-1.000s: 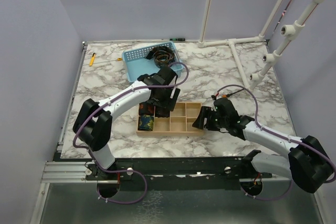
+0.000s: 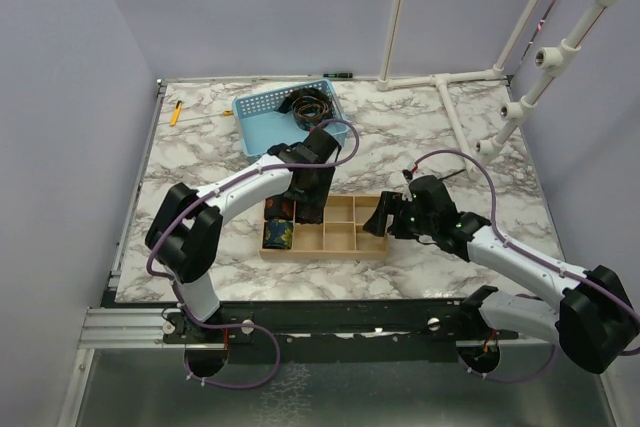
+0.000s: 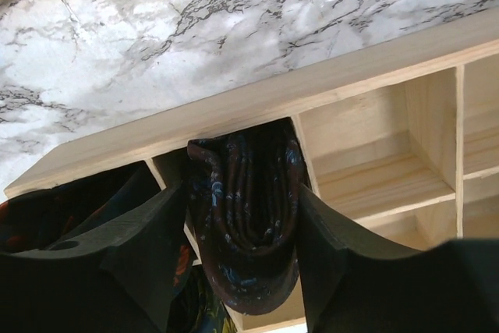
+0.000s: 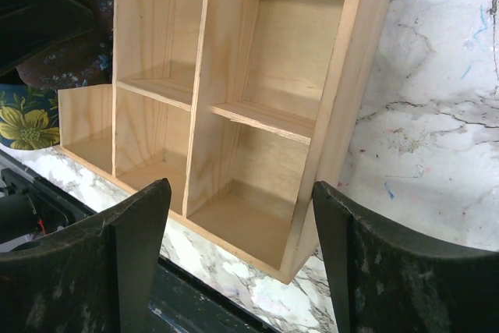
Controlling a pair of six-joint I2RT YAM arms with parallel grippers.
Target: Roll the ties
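A dark rolled tie (image 3: 245, 224) sits in a back compartment of the wooden divided box (image 2: 322, 256). My left gripper (image 2: 312, 217) is down at that roll, its fingers apart, one on each side of it; whether they press on it I cannot tell. Left of it, a dark red-patterned tie (image 2: 279, 207) and a floral tie (image 4: 30, 118) fill two compartments. The compartments to the right are empty. At the box's right end my right gripper stands open, its fingers straddling the end wall without holding a tie.
Behind the box stands a blue basket (image 2: 262, 129) holding dark coiled bands (image 2: 311, 107). An orange-handled tool (image 2: 176, 113) lies at the back left. White pipes (image 2: 455, 112) rise at the right. The marble table is clear on both sides of the box.
My right gripper has moved up and slightly toward the back.
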